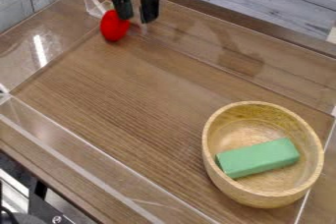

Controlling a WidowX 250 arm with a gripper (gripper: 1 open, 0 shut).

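My black gripper (137, 12) hangs at the top centre-left of the camera view, open, just right of and behind a red rounded object (113, 31) on the wooden table (157, 100). Something pale behind the red object is partly hidden by the gripper. Nothing clearly shows between the fingers.
A round tan bowl (262, 189) with a green block (256, 157) in it sits at the lower right. The middle and left of the table are otherwise bare. A white plank wall (262, 2) runs along the back.
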